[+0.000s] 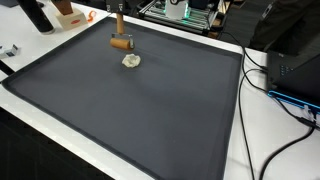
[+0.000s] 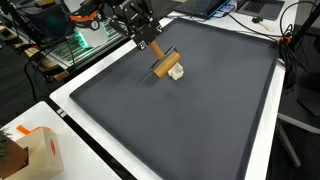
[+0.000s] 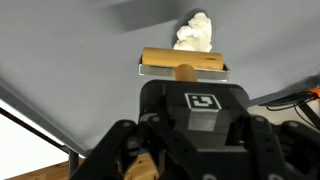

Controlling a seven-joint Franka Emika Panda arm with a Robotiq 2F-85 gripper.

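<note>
My gripper is shut on the wooden handle of a roller tool. The tool's wooden cylinder sits in a metal bracket and points down at the dark mat, close beside a small lump of pale dough. In exterior view 1 the roller is left of and behind the dough. Whether the cylinder touches the mat I cannot tell. The gripper's fingers are mostly hidden behind its dark body in the wrist view.
The dark mat is otherwise bare, with wide free room in front and to the right. Cables run along its right side by a black device. Several items, including a wooden block, stand beyond the far left corner.
</note>
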